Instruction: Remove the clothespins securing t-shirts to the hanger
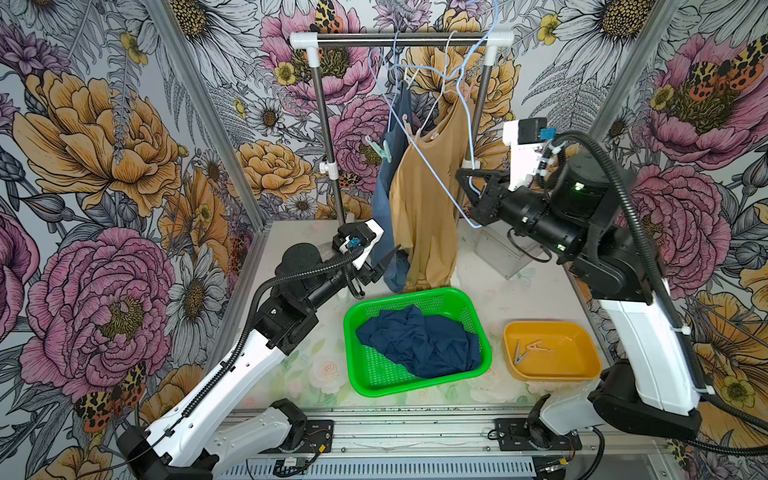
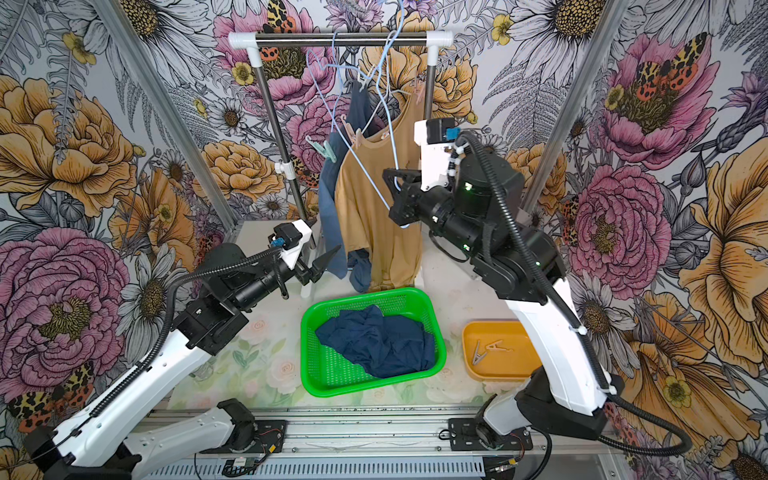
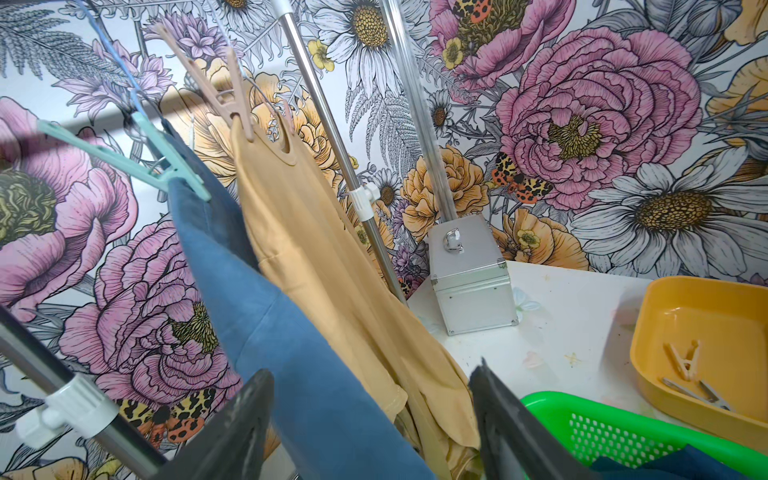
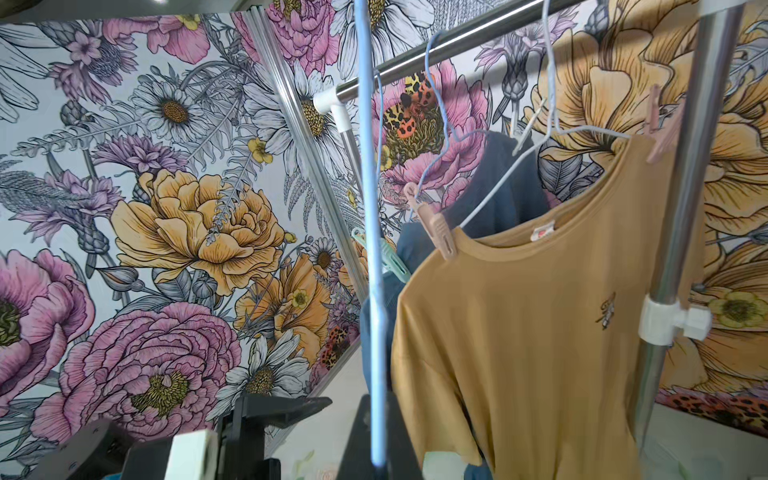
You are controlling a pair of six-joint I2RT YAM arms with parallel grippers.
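A tan T-shirt (image 1: 428, 200) and a blue one (image 3: 240, 296) hang from the rail, pink clothespins (image 4: 438, 228) on the tan one and a mint clothespin (image 3: 164, 172) on the blue. My right gripper (image 1: 472, 182) is shut on an empty light-blue hanger (image 4: 373, 264), raised before the rail at the right of the tan shirt. My left gripper (image 1: 384, 260) is open, with nothing between its fingers, low left of the shirts.
A green basket (image 1: 356, 376) holding dark blue cloth sits at the front centre. Right of it is an orange tray (image 1: 568, 352) with loose clothespins. A metal box (image 3: 472, 292) stands behind at the right.
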